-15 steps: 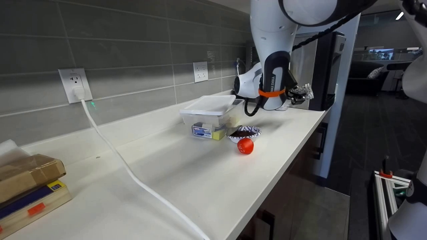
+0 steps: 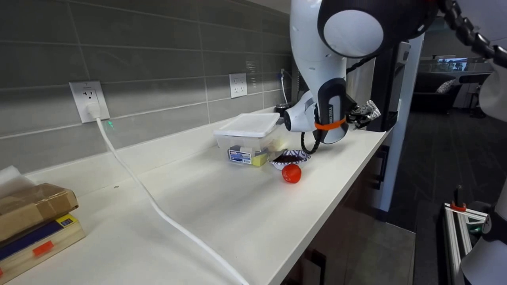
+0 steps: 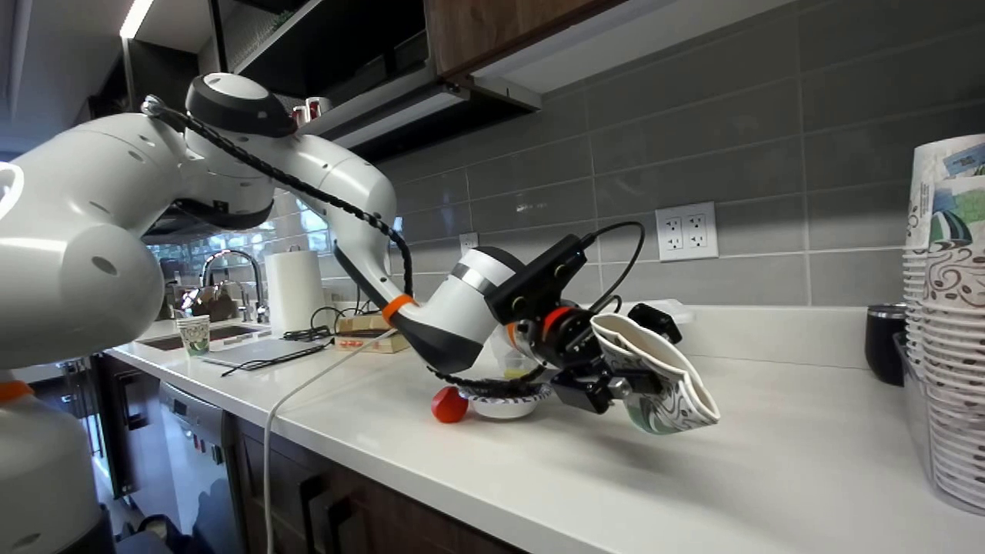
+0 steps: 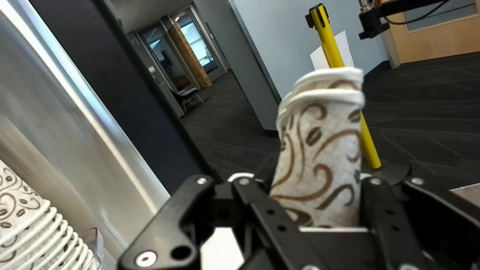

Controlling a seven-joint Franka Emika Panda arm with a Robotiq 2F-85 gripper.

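Note:
A patterned paper cup (image 3: 664, 380), squeezed out of round and tilted, is held above the counter in exterior view 2, its mouth facing up to the right. My gripper (image 3: 616, 386) is shut on it. In the wrist view, the cup (image 4: 322, 159) stands between the two black fingers, with brown swirls on its side and what looks like a doubled white rim. A tall stack of similar cups (image 3: 953, 305) stands at the right in exterior view 2; part of that stack (image 4: 42, 225) shows at the lower left of the wrist view.
On the counter, a red round object (image 2: 291, 173) lies beside a patterned bowl (image 3: 505, 402), near a lidded clear bin (image 2: 247, 137). A black tumbler (image 3: 884, 343) stands by the wall near the cup stack. The counter (image 3: 785, 471) below the held cup is bare.
In exterior view 1 my arm has shifted slightly, the wrist and gripper now a little further right. The bowl, red object and bin have stayed put.

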